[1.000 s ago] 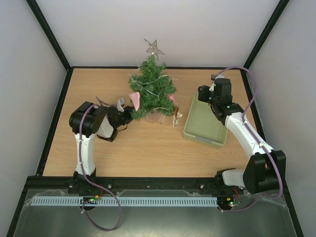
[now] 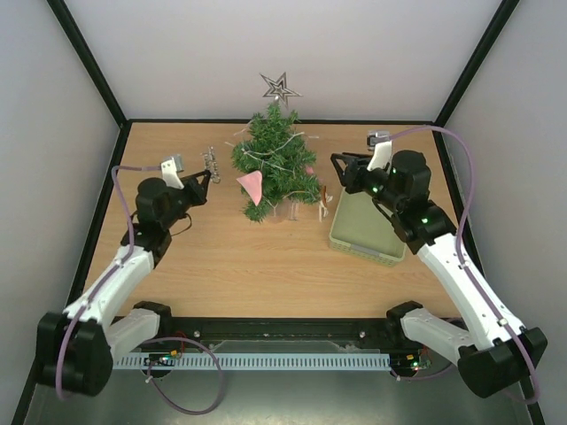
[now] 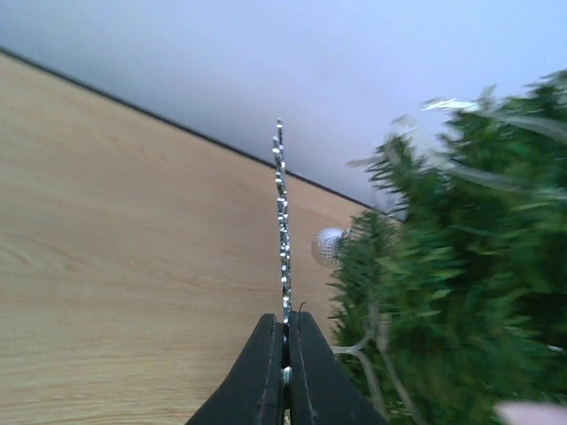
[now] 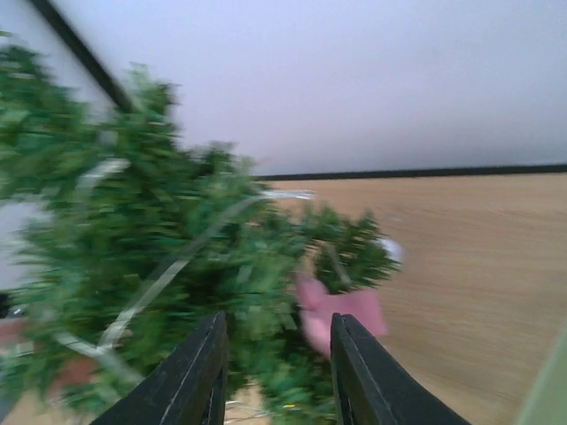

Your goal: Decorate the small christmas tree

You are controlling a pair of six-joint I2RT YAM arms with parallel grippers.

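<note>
The small tree (image 2: pixel 279 159) stands at the back middle with a star (image 2: pixel 279 88) on top, pink ornaments and white strands. My left gripper (image 2: pixel 205 174) is left of the tree, shut on a thin silver glittery ornament (image 3: pixel 283 230), which stands up from the fingertips in the left wrist view. My right gripper (image 2: pixel 338 161) is right of the tree, above the tray, its fingers apart; in the right wrist view a pink ornament (image 4: pixel 345 310) hangs on the branches beyond them.
A green tray (image 2: pixel 368 235) lies on the right of the table. Small items (image 2: pixel 323 202) lie beside the tree's base. The front and left of the table (image 2: pixel 248 274) are clear.
My left arm has risen and moved back from the tree's lower left, the silver ornament now visible at its gripper. My right arm has moved slightly left.
</note>
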